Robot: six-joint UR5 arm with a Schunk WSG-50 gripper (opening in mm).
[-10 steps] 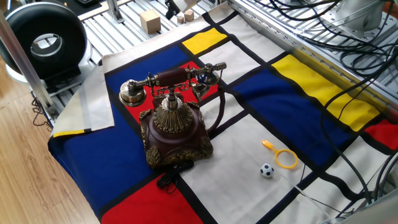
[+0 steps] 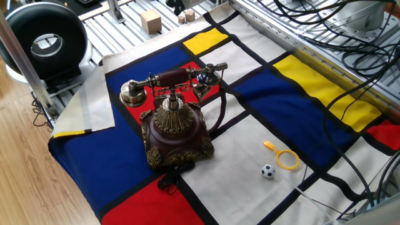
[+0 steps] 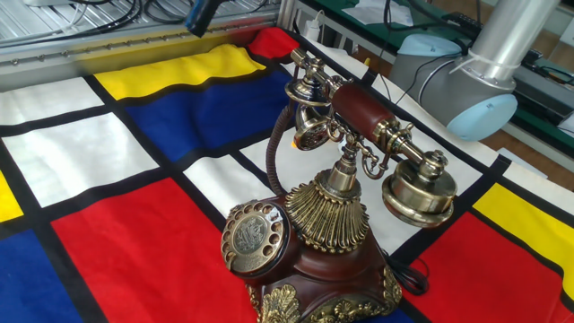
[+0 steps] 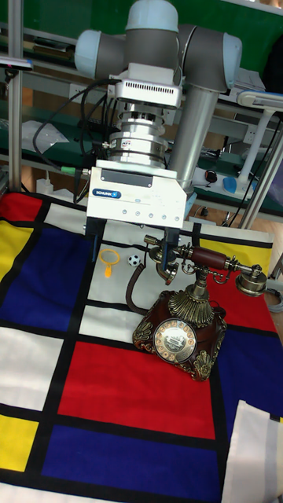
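My gripper point(image 4: 129, 262) hangs over the cloth in exterior view 3, its two dark fingers point(image 4: 94, 243) wide apart with nothing held between them. An antique-style rotary telephone point(image 2: 178, 128) in dark red and brass stands upright on the cloth, its handset point(image 3: 363, 108) resting across the cradle. The right finger overlaps the near end of the handset in exterior view 3; whether they touch I cannot tell. Seen through the finger gap are a small black-and-white ball point(image 2: 268, 171) and a yellow ring with a handle point(image 2: 287, 159), lying close together on a white patch.
A cloth point(image 2: 250, 134) of red, blue, yellow and white blocks covers the table, one corner folded over. Black cables point(image 2: 334, 94) hang along the right side. Wooden blocks point(image 2: 150, 21) sit beyond the cloth. Much of the cloth's blue and red area is bare.
The phone, ball and yellow ring have stayed put in exterior view 1.
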